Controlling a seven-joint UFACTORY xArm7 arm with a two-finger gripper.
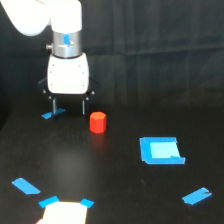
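Observation:
A small red block (98, 122) with an angular outline stands on the dark table, left of the middle. My gripper (70, 108) hangs from the white hand just behind it and to its left. Its two dark fingers are spread apart, with no object held between them. The right finger comes down close to the block's upper left, and whether it touches cannot be told. On the right side, a pale square (163, 150) framed in blue tape lies flat and empty.
Blue tape strips (26, 186) lie at the left front, with another strip (196, 196) at the right front. A pale orange-white shape (64, 212) sits at the bottom edge. Between block and taped square the table is clear.

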